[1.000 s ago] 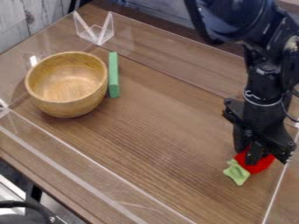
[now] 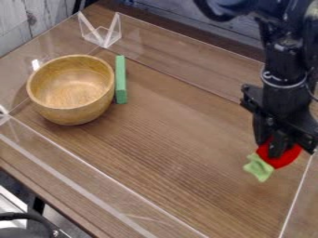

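My black gripper (image 2: 276, 139) hangs at the right of the camera view, shut on a red object (image 2: 284, 154). Just under and left of the red object is a small light green piece (image 2: 258, 169); whether it is held or only touches cannot be told. The fingertips are partly hidden by the arm and the red object.
A wooden bowl (image 2: 74, 85) sits at the left. A green stick (image 2: 121, 79) lies beside it. A clear plastic V-shaped stand (image 2: 97, 28) stands at the upper left. The middle and front of the wooden table are clear.
My gripper has risen and moved back with the red object, and the green piece now shows higher in the view than before.
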